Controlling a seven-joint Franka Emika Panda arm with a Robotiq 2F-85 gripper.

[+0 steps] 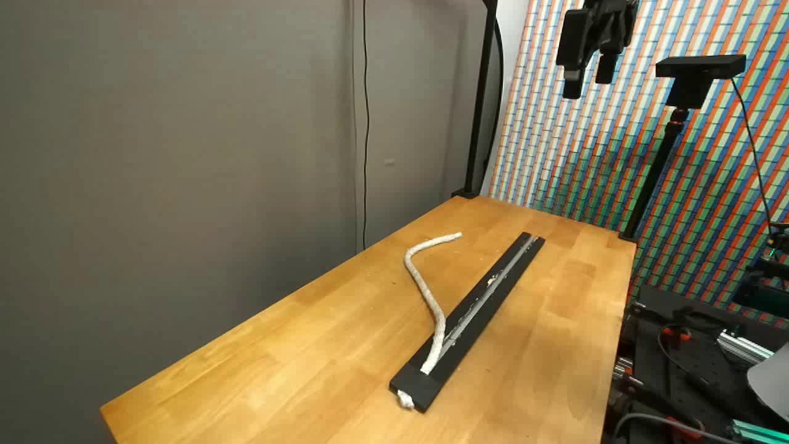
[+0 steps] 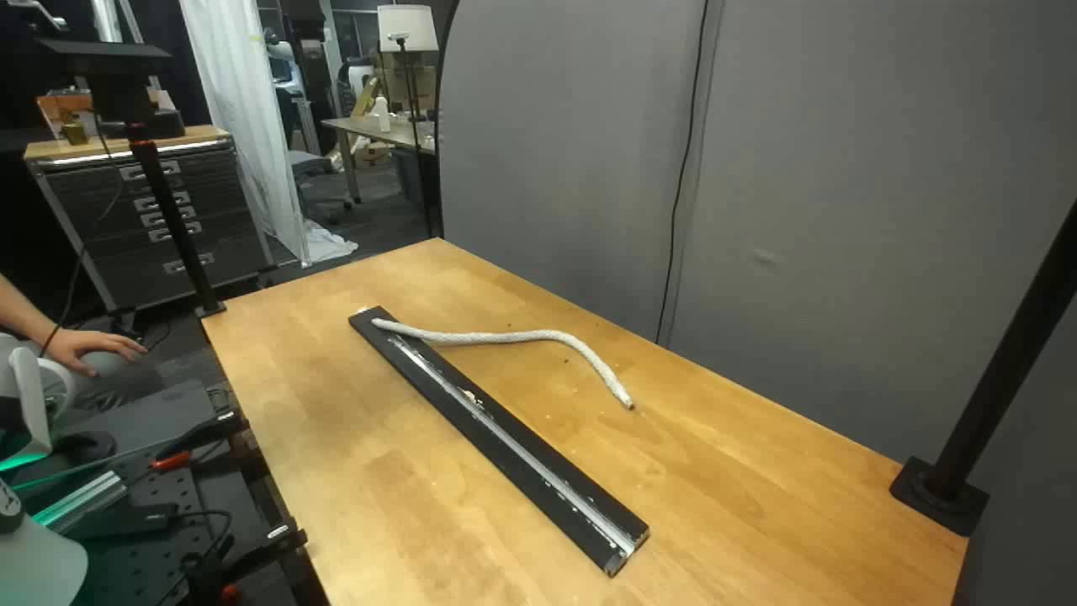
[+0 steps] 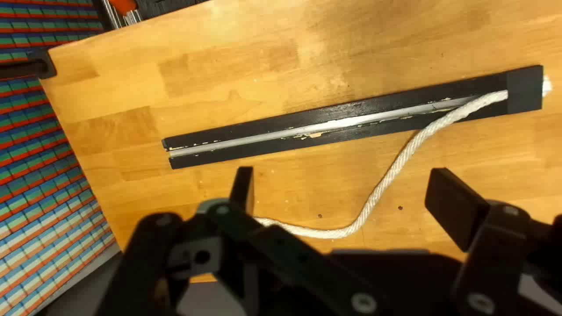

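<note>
A white rope point(image 1: 423, 287) lies in a bent curve on the wooden table. One end passes under a black cap point(image 1: 416, 385) at the near end of a long black bar, and a short tip sticks out beyond it. A pale groove runs along the bar point(image 2: 480, 434); most of the rope point(image 2: 495, 338) lies outside that groove, on the table. High above the table, my gripper point(image 1: 588, 87) stands open with nothing between its fingers. In the wrist view the gripper looks down on the rope point(image 3: 387, 179), its wide-apart fingers hiding the rope's free end.
Black posts point(image 2: 959, 434) stand at the table's corners, one carrying a flat black box point(image 1: 700, 66). Grey wall panels point(image 1: 222, 148) flank one long side. A person's hand point(image 2: 96, 348) is beyond the opposite edge. The rest of the tabletop point(image 1: 296, 348) is clear.
</note>
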